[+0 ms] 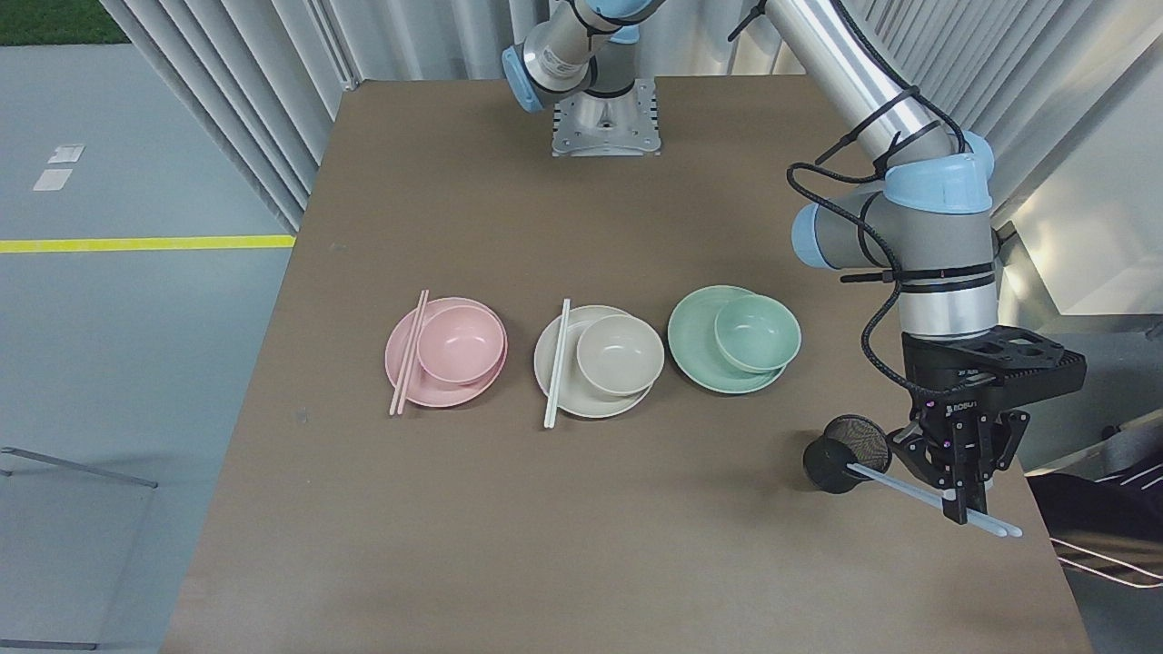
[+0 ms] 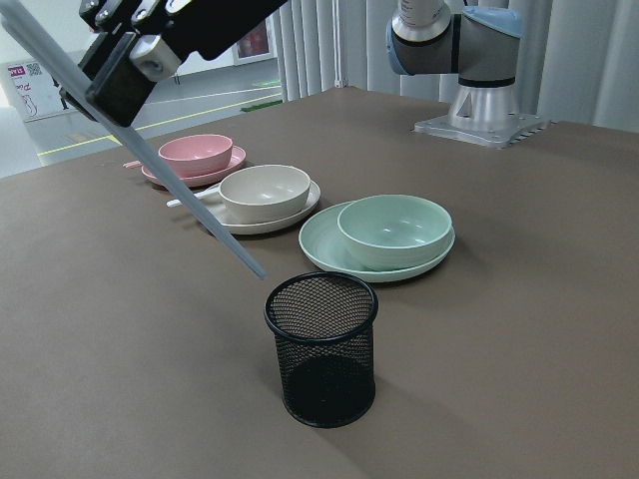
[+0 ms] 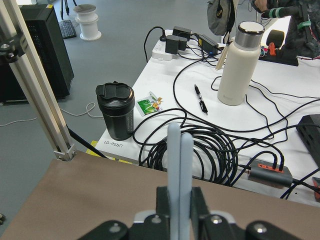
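A pair of pale blue chopsticks [image 1: 896, 486] is held in my gripper [image 1: 962, 500], which is shut on them; they stick out toward the left and hang just above the black mesh pen holder [image 1: 829, 463] at the table's right. In the camera left view the chopsticks [image 2: 167, 172] slant down, their tips above and behind the holder [image 2: 327, 379]'s rim. In the wrist view both sticks [image 3: 179, 180] stand upright between my gripper's fingers.
On the table [image 1: 480, 523] stand a pink plate with bowl [image 1: 459, 344] and chopsticks, a white set [image 1: 619, 354] and a green set [image 1: 755, 332]. My arm's base [image 1: 589, 136] stands at the back. The front of the table is clear.
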